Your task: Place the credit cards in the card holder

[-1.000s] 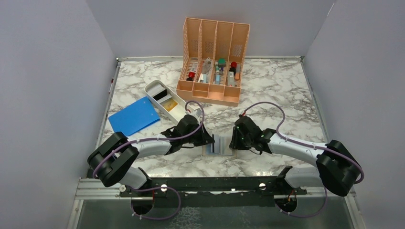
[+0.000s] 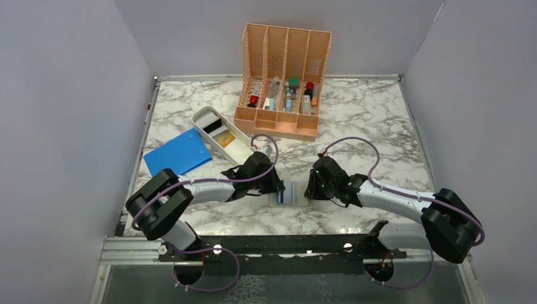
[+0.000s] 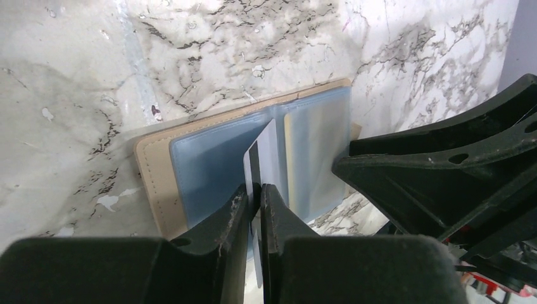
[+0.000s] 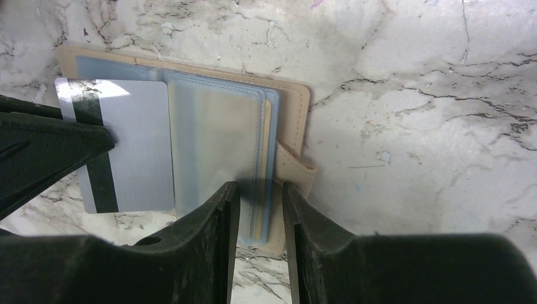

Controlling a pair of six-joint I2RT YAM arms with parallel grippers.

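Observation:
The beige card holder (image 4: 297,104) lies spread on the table, with bluish clear pockets (image 4: 215,139). A white card with a black stripe (image 4: 139,145) stands tilted over it, one edge by the right pocket's mouth; I cannot tell whether that edge is inside. My left gripper is shut on this card, which passes between its fingertips. At the holder's right side, my right gripper is part open, its fingertips on either side of the pocket's outer edge. More cards, one dark-striped (image 2: 211,125) and one yellow (image 2: 225,138), lie in the white tray (image 2: 239,150).
A blue folder (image 2: 177,154) lies left of the tray. Behind stands an orange organizer (image 2: 275,123) with small items in its compartments. The table is clear at the back right and in front of the left arm.
The left gripper has shifted slightly right and forward over the holder, and its forearm has swung a little. The right arm has hardly moved.

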